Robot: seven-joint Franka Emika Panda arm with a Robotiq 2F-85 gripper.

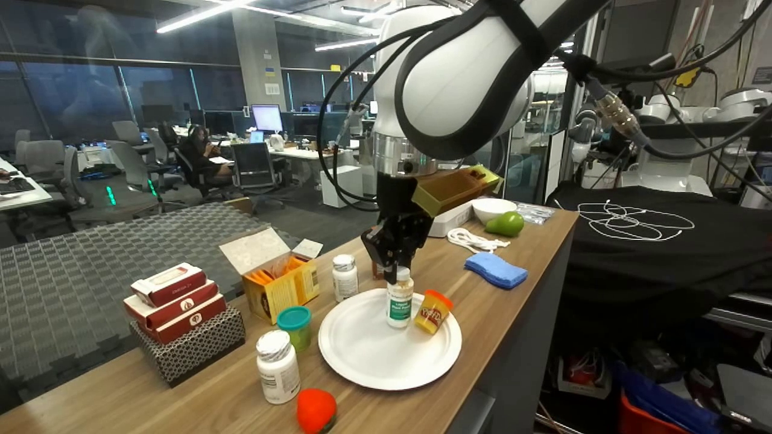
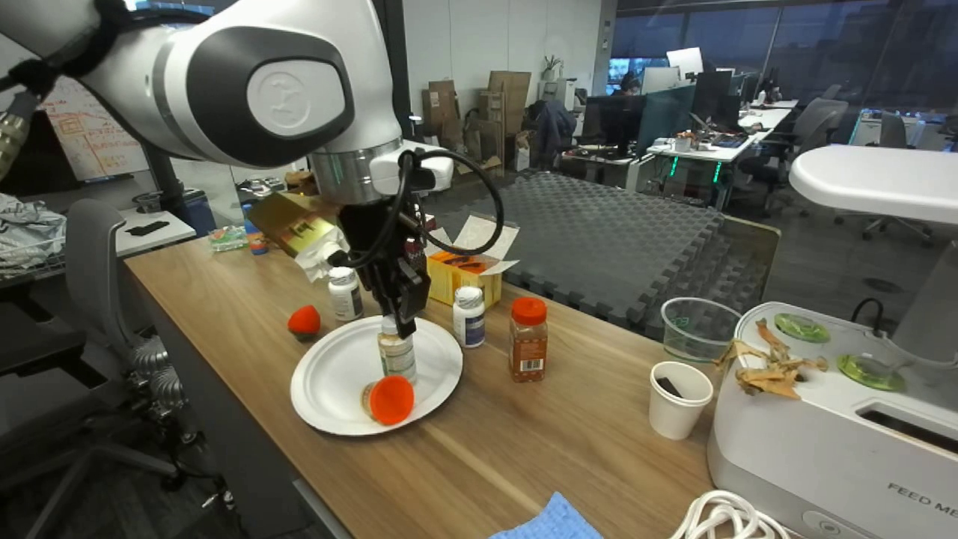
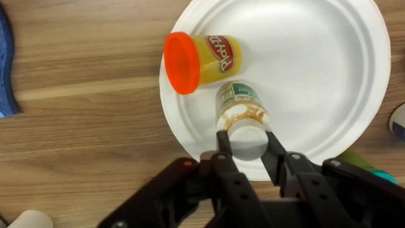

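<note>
My gripper is shut on the white cap of a small bottle (image 1: 399,304) with a green and white label. In exterior view 1 the bottle stands upright over the white plate (image 1: 362,358); its base seems to rest on the plate. Close beside it on the plate lies a yellow Play-Doh tub (image 3: 220,57) on its side, its orange lid toward the plate's rim. In exterior view 2 the orange lid (image 2: 392,400) partly hides the bottle's lower end.
White pill bottles (image 1: 278,367) (image 2: 468,316), a teal-lidded tub (image 1: 295,325) and a red-lidded spice jar (image 2: 528,341) stand around the plate. A red object (image 1: 316,410) lies nearby. A blue cloth (image 1: 496,270) and an open yellow box (image 1: 282,286) are farther off. A paper cup and a clear plastic tub stand right of the spice jar.
</note>
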